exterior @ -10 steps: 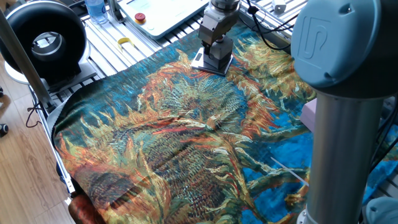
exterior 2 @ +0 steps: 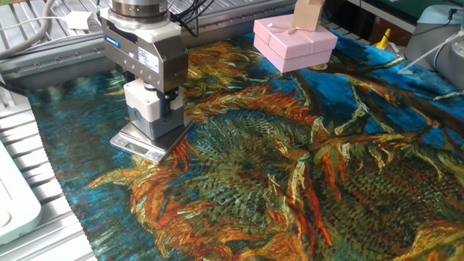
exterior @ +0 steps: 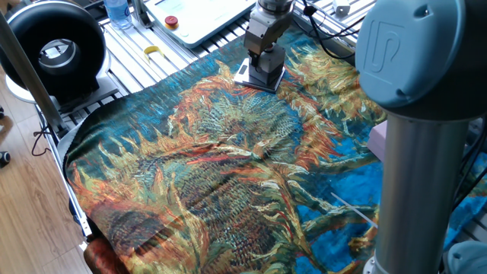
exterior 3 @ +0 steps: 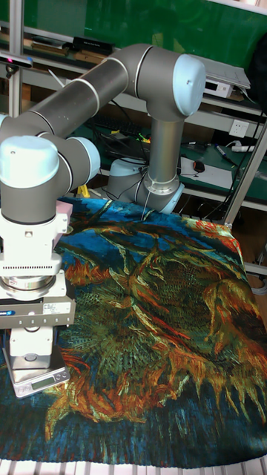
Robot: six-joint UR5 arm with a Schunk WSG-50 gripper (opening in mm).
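A small block (exterior 2: 147, 110), white on one side and grey on the other, stands upright on a flat silver scale (exterior 2: 138, 146) with a little display. Directly over it, pointing down, is my gripper (exterior 2: 151, 93), its dark fingers coming down at the block's upper part. Whether they press on the block cannot be made out. In exterior view 1 the scale (exterior: 245, 78) lies near the cloth's far edge, under the wrist. Exterior view 3 has the block (exterior 3: 32, 345) at the lower left, below the gripper body.
A sunflower-patterned cloth (exterior 2: 239, 159) covers the table, mostly bare. A pink box (exterior 2: 293, 45) with a brown block (exterior 2: 308, 13) on it stands at the back. Beyond the cloth in exterior view 1 are a red button (exterior: 172, 21), a yellow ring (exterior: 154, 52) and a bottle (exterior: 118, 12).
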